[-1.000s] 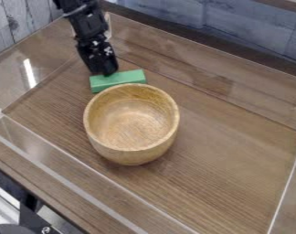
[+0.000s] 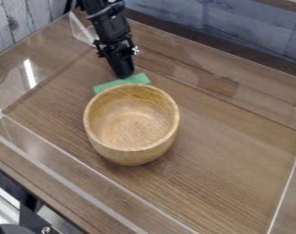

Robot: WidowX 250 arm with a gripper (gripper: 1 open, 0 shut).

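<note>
My black gripper [image 2: 121, 69] reaches down from the top of the view, its tip over the back part of a flat green block [image 2: 121, 82]. The fingers are small and dark, and I see nothing clearly held between them. A wide, empty wooden bowl [image 2: 131, 121] stands just in front of the block, hiding part of it from view.
The wooden table [image 2: 227, 164] is clear to the right and around the front of the bowl. A light grey wall lies beyond its left edge, and dark equipment at its bottom left corner.
My gripper has moved right along the back of the green block. The block has shifted slightly and sits at a somewhat different angle. The bowl has stayed in place.
</note>
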